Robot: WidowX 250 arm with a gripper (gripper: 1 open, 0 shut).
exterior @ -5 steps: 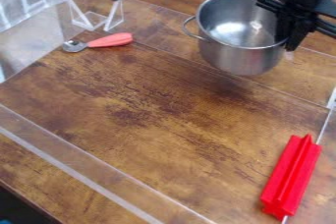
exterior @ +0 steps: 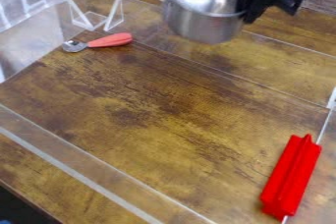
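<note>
A steel pot (exterior: 202,14) hangs above the wooden table at the top middle, with the dark gripper (exterior: 252,0) at its right rim, apparently shut on it; the fingertips are blurred against the pot. A metal spoon with a red handle (exterior: 110,40) lies at the upper left. A red rolling pin or similar red object (exterior: 292,177) lies at the lower right.
The wooden table (exterior: 157,130) is clear across its middle and front. A clear acrylic stand (exterior: 86,20) stands at the upper left beside a clear plastic panel. A dark shape pokes in at the top left corner.
The gripper and pot have moved left and upward across the view, toward the back of the table. The spoon and red object have not moved.
</note>
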